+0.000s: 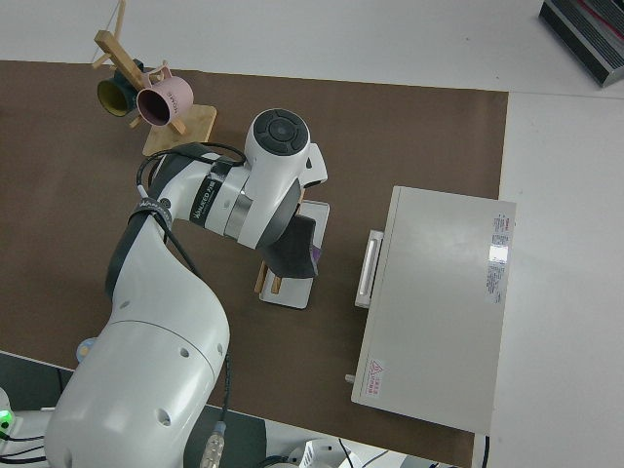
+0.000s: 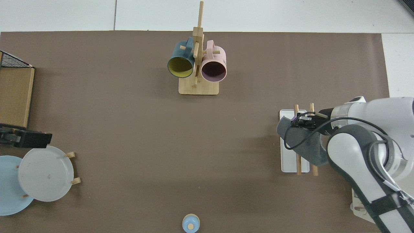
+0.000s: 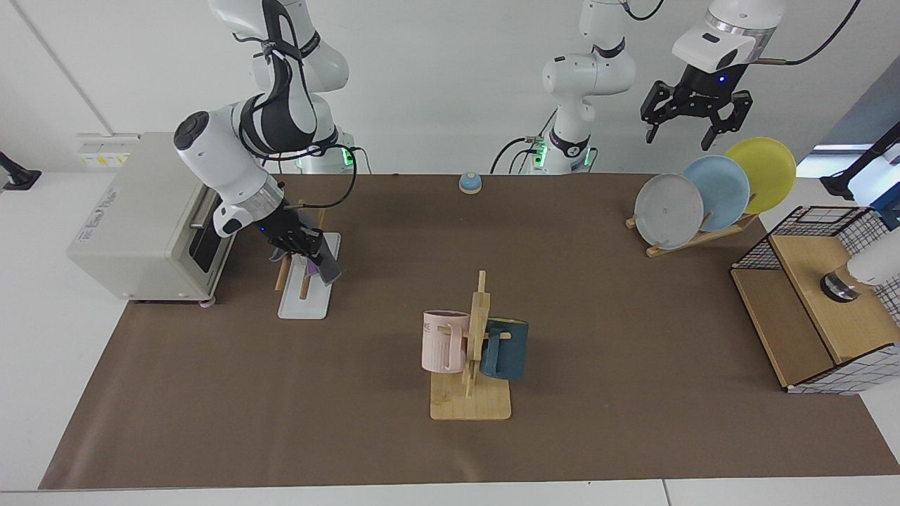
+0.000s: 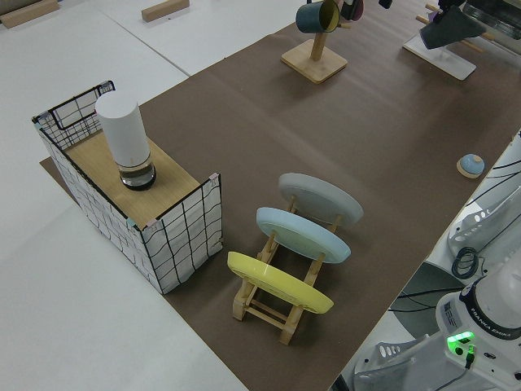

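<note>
In the top view one gripper (image 2: 302,128) hangs over a white board with wooden bars (image 2: 287,155) at the right, partly hidden behind a dark grey piece (image 2: 295,141); a bit of purple shows there. I cannot tell how its fingers stand. The other gripper, black (image 3: 695,109), hangs at the back, above and beside the plate rack, its two-fingered end empty. A teal mug (image 2: 178,58) and a pink mug (image 2: 217,58) hang on a wooden tree (image 2: 198,88) at the back middle.
White (image 2: 46,174), blue (image 2: 9,182) and yellow plates (image 3: 768,169) stand in a rack at the left of the top view, near a wire-and-wood shelf (image 2: 15,93). A small blue object (image 2: 190,221) lies near the front. A white appliance (image 1: 434,312) stands right. The middle is clear.
</note>
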